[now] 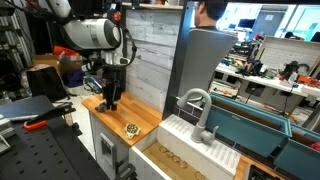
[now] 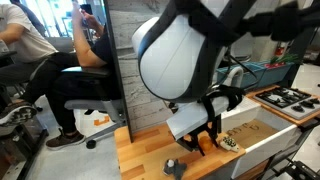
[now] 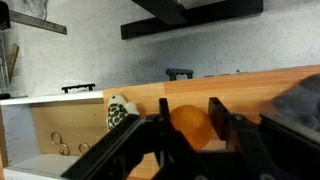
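In the wrist view, a round orange object point(image 3: 190, 125) sits between the black fingers of my gripper, which is shut on it. Exterior view 2 shows a bit of the orange object point(image 2: 206, 145) under the white arm, just above the wooden board point(image 2: 145, 158). My gripper point(image 1: 111, 100) is low over the far-left end of the board in exterior view 1, close to a grey object point(image 1: 102, 113). Whether the orange object touches the wood is unclear.
A pale, dark-spotted object point(image 1: 131, 130) lies on the board nearer the open white drawer point(image 1: 170, 165). A grey tap point(image 1: 196, 108) stands in front of a grey upright panel point(image 1: 198, 65). Bare wood lies between the grey and spotted objects.
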